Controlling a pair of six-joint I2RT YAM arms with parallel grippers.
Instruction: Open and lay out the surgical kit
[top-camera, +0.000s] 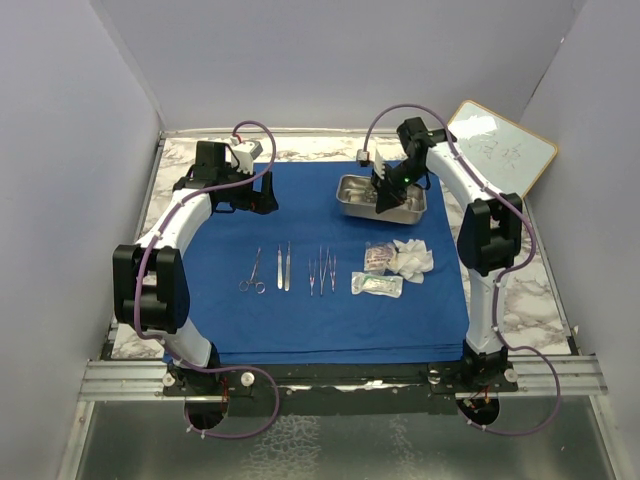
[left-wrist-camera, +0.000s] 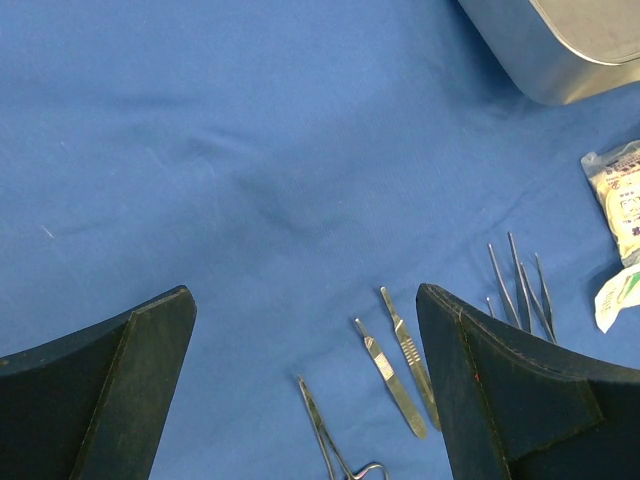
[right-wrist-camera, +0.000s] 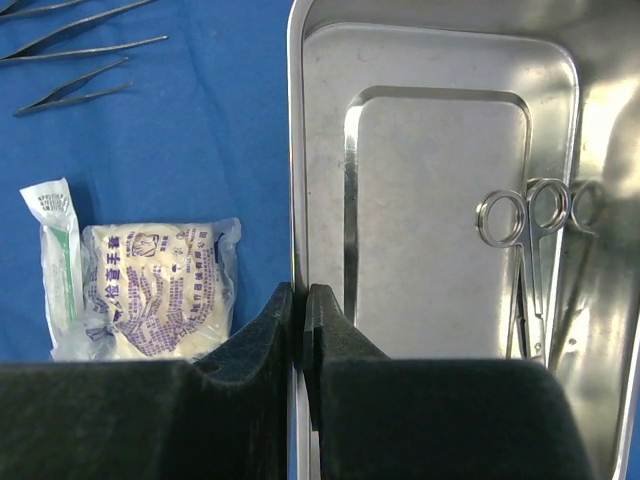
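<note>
The metal tray (top-camera: 350, 204) stands at the back right of the blue cloth, with scissor-handled steel instruments (right-wrist-camera: 524, 232) inside against one wall. My right gripper is shut on the tray's near rim (right-wrist-camera: 297, 180). Laid out on the cloth are a scissor-like instrument (top-camera: 255, 272), two scalpel handles (top-camera: 284, 268) and several tweezers (top-camera: 323, 270). To their right lie a packet of cotton balls (top-camera: 379, 257), a white gauze bundle (top-camera: 411, 260) and a long white packet (top-camera: 377, 284). Over the bare back left cloth, my left gripper (top-camera: 262, 195) hangs open and empty.
A white board with an orange edge (top-camera: 500, 145) leans at the back right, behind the right arm. Free cloth (top-camera: 295, 200) lies between the left gripper and the tray, and along the front.
</note>
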